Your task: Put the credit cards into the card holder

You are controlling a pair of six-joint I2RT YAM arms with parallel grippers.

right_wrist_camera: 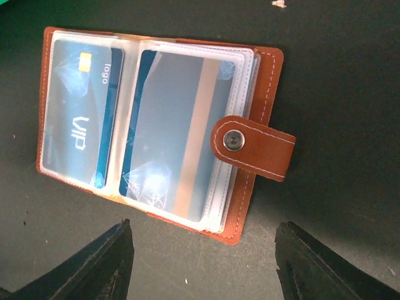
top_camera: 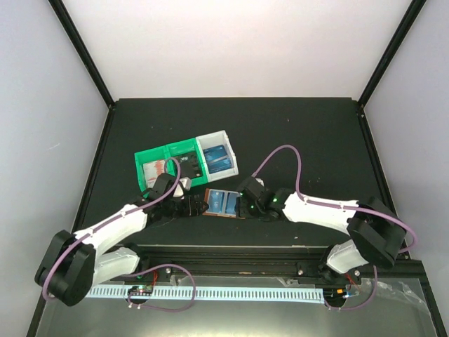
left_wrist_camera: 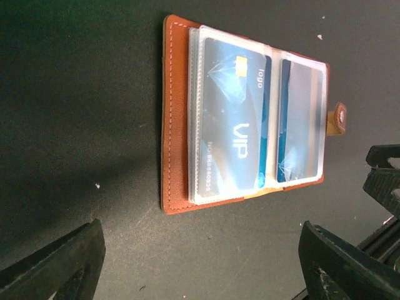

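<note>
The brown leather card holder (top_camera: pixel 219 203) lies open on the black table between both grippers, its clear sleeves showing blue VIP cards (left_wrist_camera: pixel 231 119); its snap strap (right_wrist_camera: pixel 253 147) is on the right side. My left gripper stands at the holder's near left, fingers apart with nothing between them. My right gripper is at the holder's right end, open and empty, its fingers short of the strap in its wrist view.
A green box (top_camera: pixel 144 158) with compartments and a white tray (top_camera: pixel 228 165) holding blue cards (top_camera: pixel 217 159) sit behind the holder. The table's back and right are clear.
</note>
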